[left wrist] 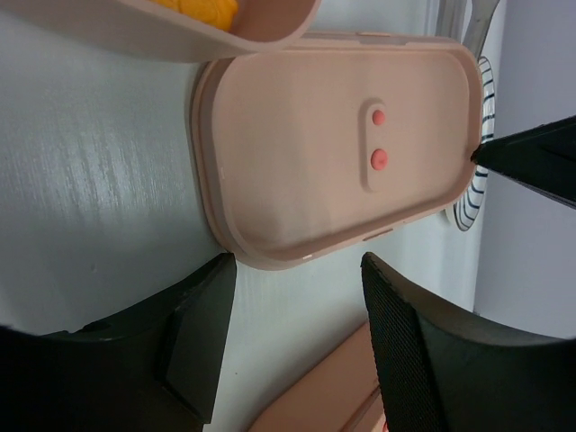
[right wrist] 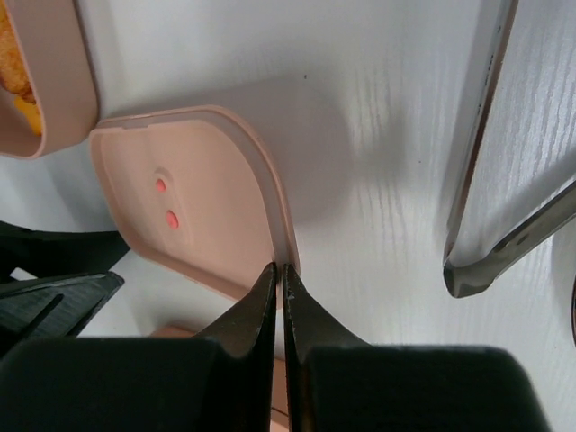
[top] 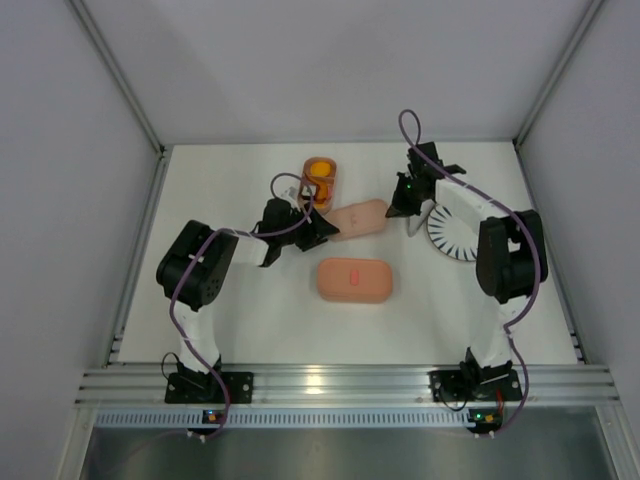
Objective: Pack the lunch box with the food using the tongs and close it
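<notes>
A pink lid [top: 360,219] with two red dots lies between my grippers in the top view, its right end turned toward the back. At that end my right gripper is shut, its fingertips at the lid's rim [right wrist: 277,202]; the thin edge seems pinched there, and a shadow beside it suggests this end is raised. My left gripper stands open at the lid's left end, with the lid's near corner beyond its fingertips and nothing clasped. Behind it is the pink lunch box [top: 319,180] with orange and yellow food in its compartments.
Another closed pink box [top: 355,281] sits in front of the lid. To the right are a striped plate [top: 452,236] and a grey utensil [right wrist: 481,273], partly under my right arm. The table's front left is free.
</notes>
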